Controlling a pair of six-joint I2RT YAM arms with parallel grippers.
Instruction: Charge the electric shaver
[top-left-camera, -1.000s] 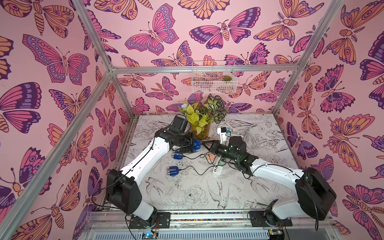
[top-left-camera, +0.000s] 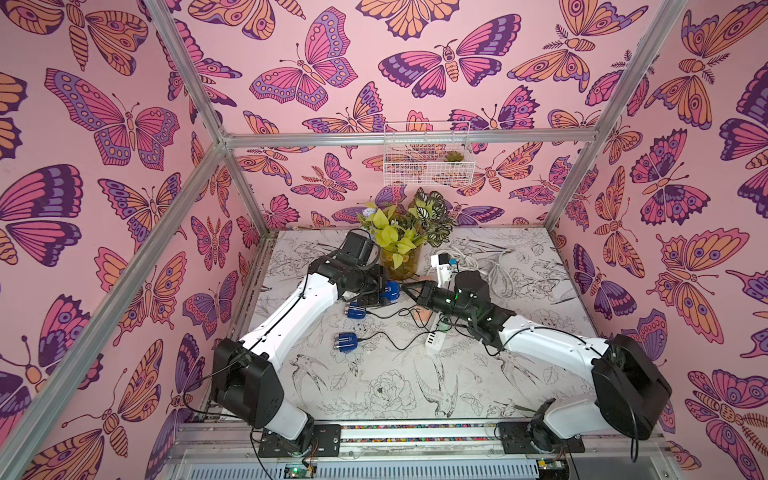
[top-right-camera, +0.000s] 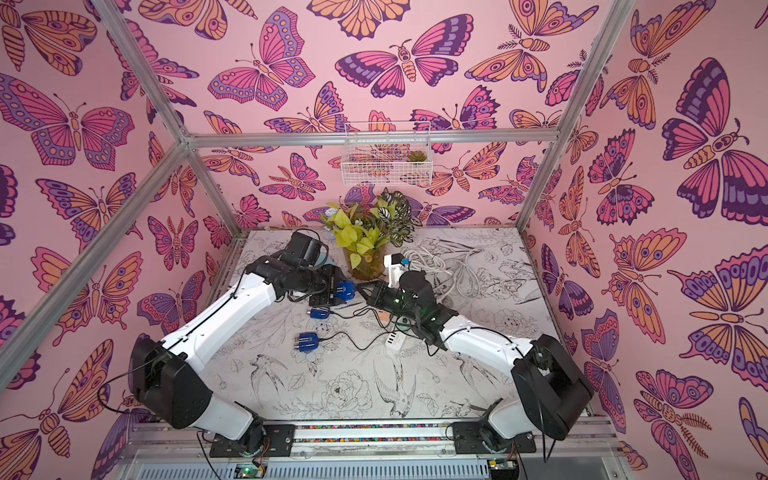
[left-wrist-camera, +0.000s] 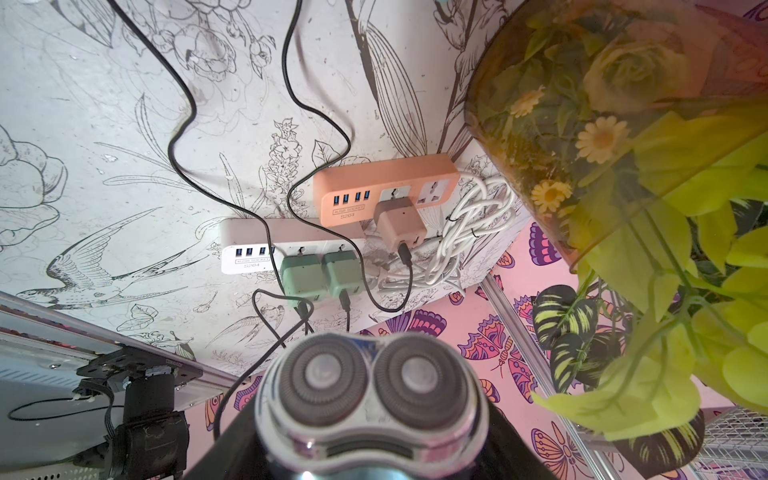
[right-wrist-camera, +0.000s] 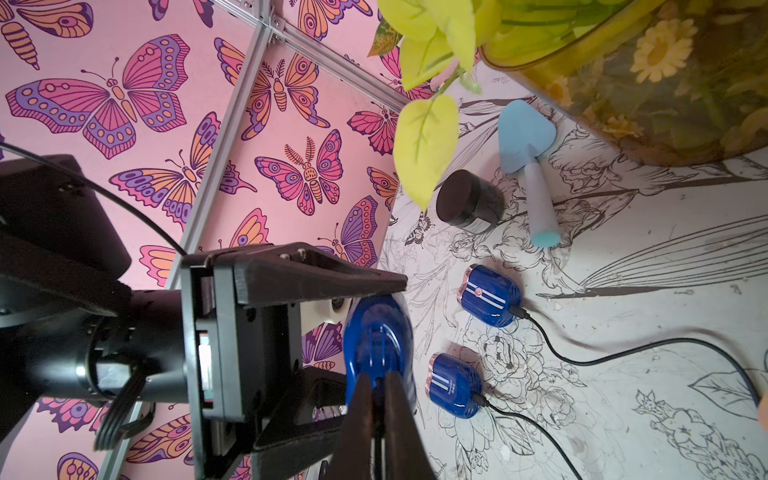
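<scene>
Gripped near the plant pot is a blue electric shaver (top-left-camera: 390, 290), with my left gripper shut on its body. Its silver head with round grey cutters fills the bottom of the left wrist view. Close to the shaver's lower end, my right gripper is shut, fingertips together; whether they touch the shaver or pinch something thin cannot be made out. Two other blue striped units (right-wrist-camera: 488, 296) lie on the table with black cables attached. An orange power strip (left-wrist-camera: 384, 188) carries a pinkish adapter (left-wrist-camera: 400, 224); a white strip (left-wrist-camera: 248, 248) carries green adapters (left-wrist-camera: 304, 276).
The yellow-leaved plant in an amber pot (right-wrist-camera: 576, 88) stands just behind the grippers. A dark jar (right-wrist-camera: 460, 200) and blue trowel (right-wrist-camera: 528, 156) lie beyond. White cable coils (left-wrist-camera: 472, 216) lie behind the strips. The front of the table is clear.
The right gripper has shifted very slightly left toward the shaver, and the shaver has moved a hair left too. The left arm looks otherwise unchanged.
</scene>
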